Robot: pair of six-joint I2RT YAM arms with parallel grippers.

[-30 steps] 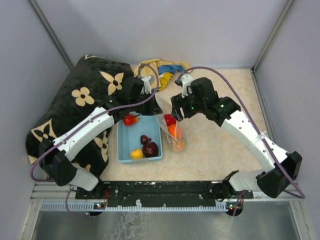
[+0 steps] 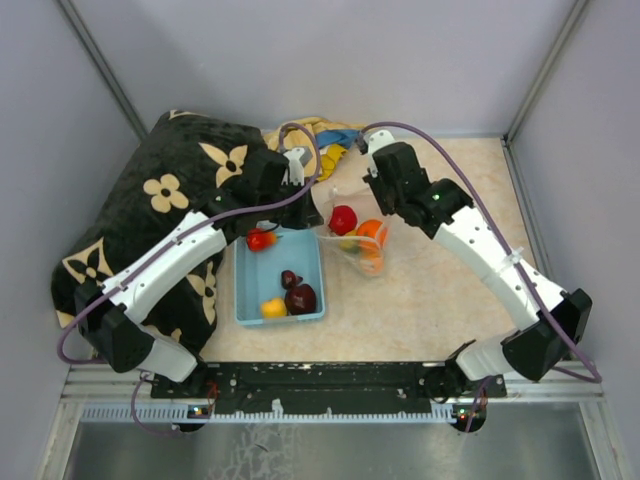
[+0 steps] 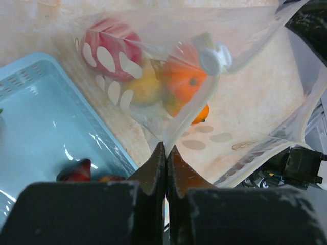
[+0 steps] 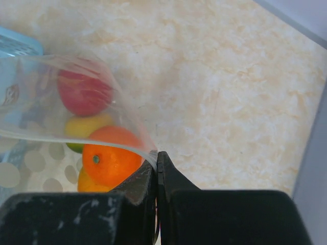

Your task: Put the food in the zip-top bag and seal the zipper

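The clear zip top bag (image 2: 355, 255) holds a red fruit (image 4: 84, 94), an orange (image 4: 112, 161) and yellow fruit (image 4: 87, 125). My left gripper is shut on one edge of the bag's opening. My right gripper is shut on the opposite edge, so the mouth is stretched between the two. The blue tray (image 2: 253, 290) left of the bag holds a red pepper (image 2: 258, 239), a yellow fruit (image 2: 273, 308) and dark red items (image 2: 300, 298).
A dark flowered cushion (image 2: 160, 190) lies left of the tray. Yellow and blue cloths (image 2: 330, 150) lie at the back. The board (image 2: 460, 300) is bare to the right.
My right gripper has moved away from my left one, to the back and right, spreading the bag's mouth wider. The left arm is still.
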